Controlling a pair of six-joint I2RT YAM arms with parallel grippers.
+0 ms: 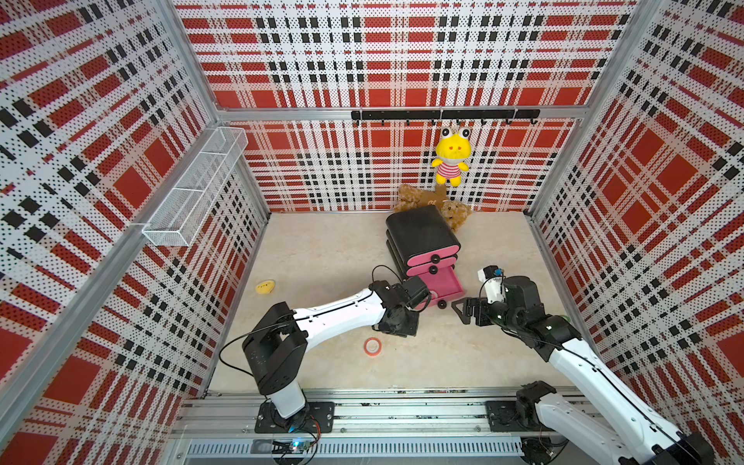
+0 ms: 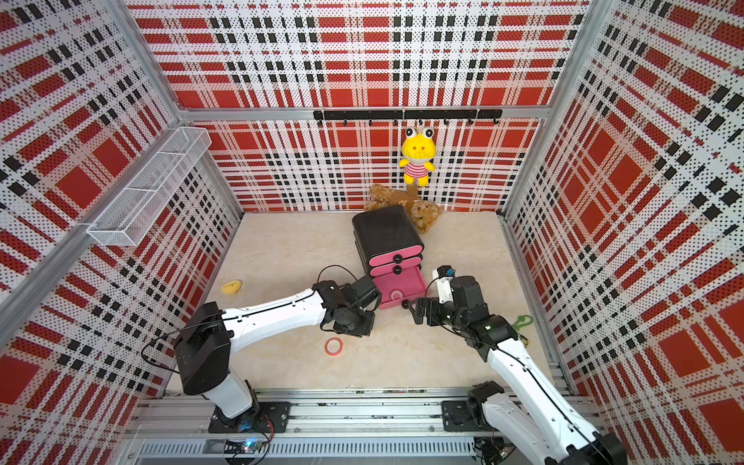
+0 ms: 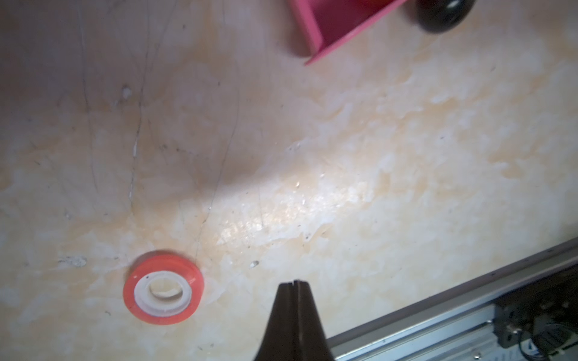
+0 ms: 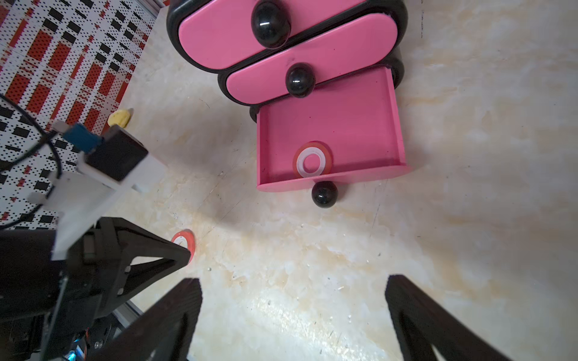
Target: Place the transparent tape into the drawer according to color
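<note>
A red tape roll with a pale core [image 3: 192,282] lies flat on the table. My left gripper is shut with nothing between its fingers; in the left wrist view it stands to the right of the roll. A second red-rimmed roll [image 4: 327,157] lies inside the pulled-out bottom drawer [image 4: 361,120], close to its front wall. This drawer belongs to a black cabinet [image 1: 418,228] with pink drawer fronts. My right gripper is open and empty, in front of and to the right of the drawer in the top views.
The two upper drawers [image 4: 337,51] are closed. A small yellow object [image 1: 265,286] lies at the left, and green-handled scissors [image 2: 522,321] at the right. A plush toy [image 1: 453,213] sits behind the cabinet. The table's front middle is mostly clear.
</note>
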